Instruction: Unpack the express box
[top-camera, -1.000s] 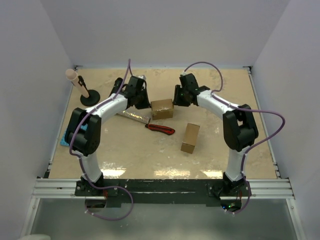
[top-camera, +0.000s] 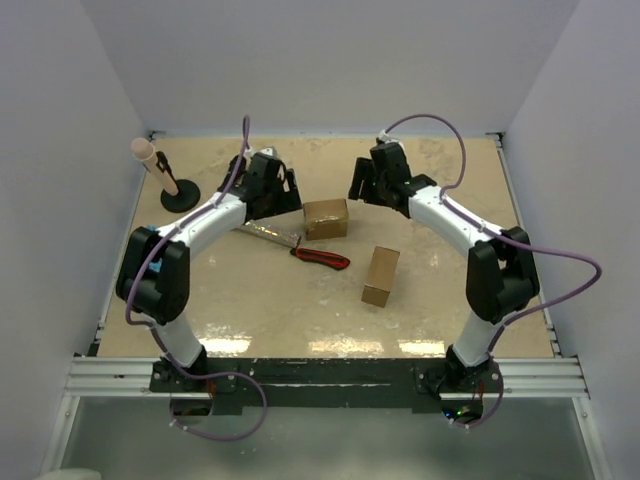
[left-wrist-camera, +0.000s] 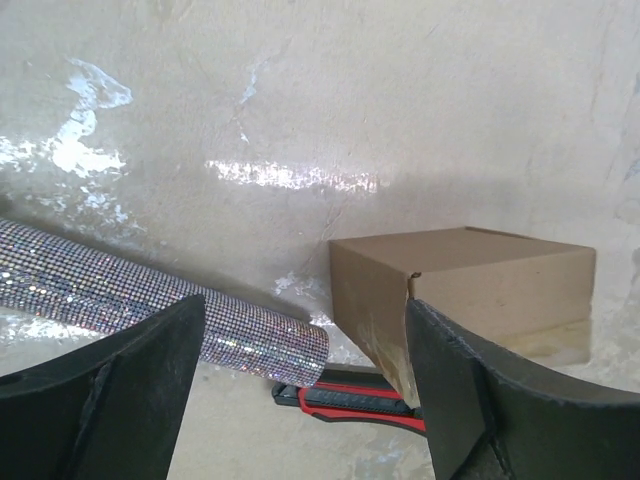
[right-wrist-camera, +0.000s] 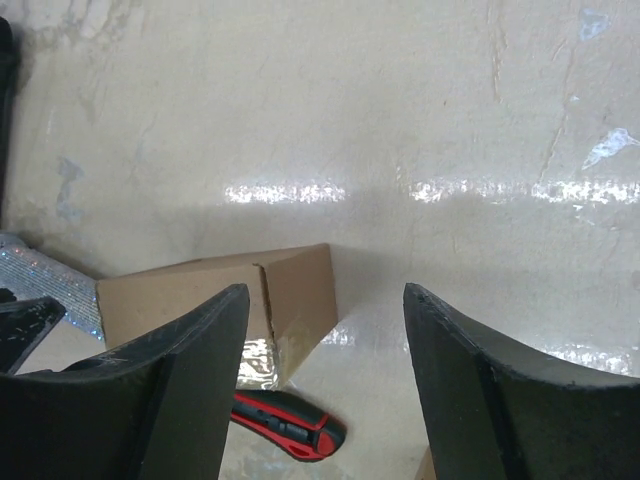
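Note:
A brown cardboard box (top-camera: 325, 219) rests near the middle of the table; in the left wrist view it (left-wrist-camera: 500, 300) is at lower right, in the right wrist view (right-wrist-camera: 180, 300) at lower left. My left gripper (top-camera: 279, 200) is open above and left of it, my right gripper (top-camera: 362, 182) open above and right of it, neither holding anything. A red-and-black box cutter (top-camera: 318, 258) lies just in front of the box. A glittery roll (left-wrist-camera: 240, 335) lies to its left.
A second cardboard box (top-camera: 381, 276) lies front right. A cylinder on a black stand (top-camera: 180, 195) stands at back left, and a blue item is partly hidden by the left arm. The table's back middle and front are otherwise clear.
Both grippers have risen and moved away from the central box, the right one outward to the right, and their fingers look wider. The box stays about in place.

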